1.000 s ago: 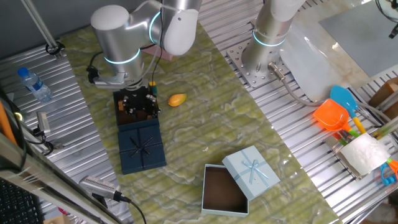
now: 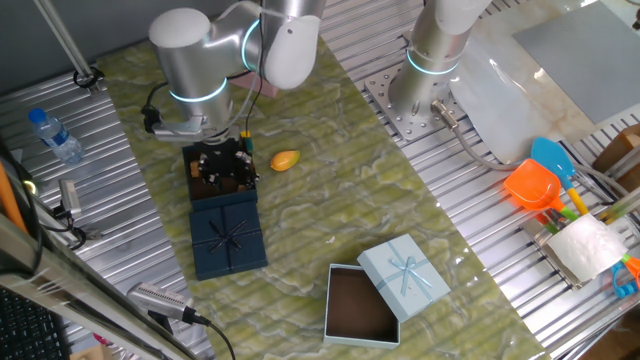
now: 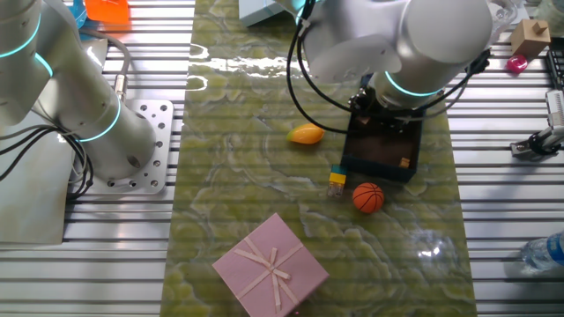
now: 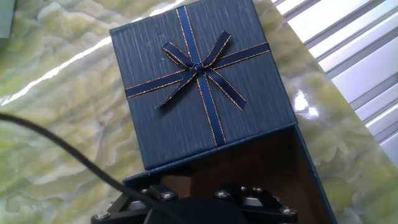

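My gripper (image 2: 228, 170) is over the open dark blue box (image 2: 197, 188), its lower end above or inside the brown interior. The arm hides part of the box. In the wrist view, the gripper shows only at the bottom edge; its fingertips and anything between them are hidden. The dark blue lid (image 4: 168, 56), tied with a ribbon bow, adjoins the box's edge. A small tan block (image 3: 404, 163) is in a corner of the box. Outside it are an orange-yellow fruit (image 3: 306, 134), a basketball-patterned ball (image 3: 368, 198) and a small yellow-and-green piece (image 3: 337, 179).
An open light blue box (image 2: 360, 305) has its lid (image 2: 405, 276) leaning over one side. A pink gift box (image 3: 271, 267) sits on the green mat. My arm's base (image 2: 412, 105) stands beside the mat. Clear mat lies between the two open boxes.
The arm has shifted very slightly right over the dark blue box since a second ago. Boxes, lids and fruit have not moved.
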